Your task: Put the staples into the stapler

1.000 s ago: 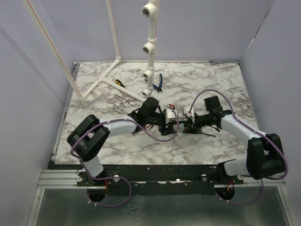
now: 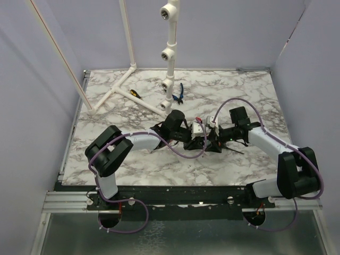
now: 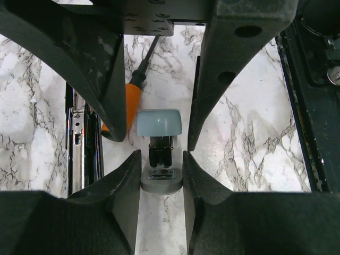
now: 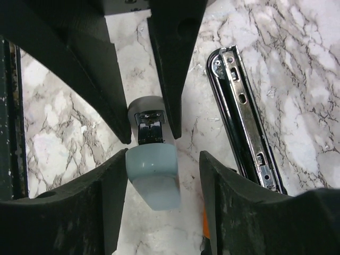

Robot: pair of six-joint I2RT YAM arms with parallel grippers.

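A small piece [image 3: 161, 183] sits between my two grippers in both wrist views, grey at one end, pale blue at the other [image 4: 152, 159], black in the middle. Whether it rests on the table or hangs above it is unclear. My left gripper has its fingers part open around the grey end; whether they touch it cannot be told. From the opposite side my right gripper stands open around the pale blue end. Beside them lies the stapler [image 4: 247, 119], black with a bare metal rail. Loose staples cannot be made out.
An orange-handled screwdriver [image 3: 133, 101] lies close to the stapler. Farther back on the table are blue pliers [image 2: 178, 98] and a yellow-and-black tool [image 2: 135, 93]. White pipes [image 2: 141, 101] cross the back left. The two grippers almost meet, leaving little room between them.
Over the last second my left gripper has moved to the right in the top view, closer to the right gripper. The right arm has barely shifted.
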